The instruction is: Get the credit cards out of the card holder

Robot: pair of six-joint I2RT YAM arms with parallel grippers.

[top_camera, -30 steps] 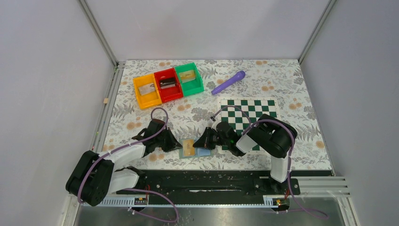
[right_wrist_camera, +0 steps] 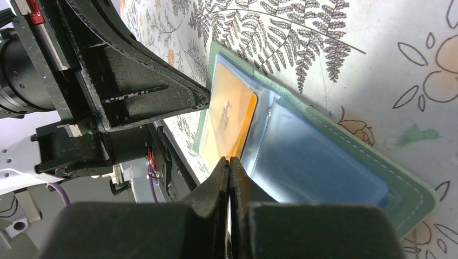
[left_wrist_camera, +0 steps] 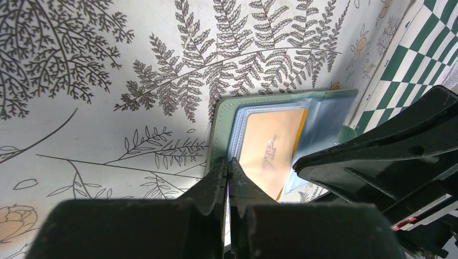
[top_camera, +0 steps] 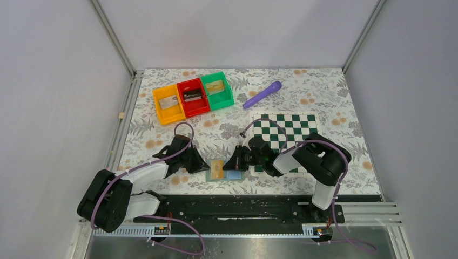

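Note:
The card holder (left_wrist_camera: 216, 129), green-edged with clear bluish pockets, lies open near the table's front edge. A gold-orange card (left_wrist_camera: 273, 137) sits in its left pocket, its bright orange edge facing the middle. My left gripper is shut, its tips at the holder's left border beside the card; whether they pinch a thin layer is hidden. From the other side my right gripper is shut, its tips at the card's orange edge, with nothing visible between them. The holder's right pocket (right_wrist_camera: 318, 156) looks empty of any gold card.
Yellow (top_camera: 170, 115), red (top_camera: 197, 109) and green bins (top_camera: 222, 101) stand joined at the back left, each with something inside. A purple microphone-shaped object (top_camera: 262, 95) lies to their right. A green checkered board (top_camera: 291, 125) lies partly under my right arm.
My right arm's elbow has shifted slightly right, and its gripper tips have moved a touch right over the card. The left arm and the holder look almost still.

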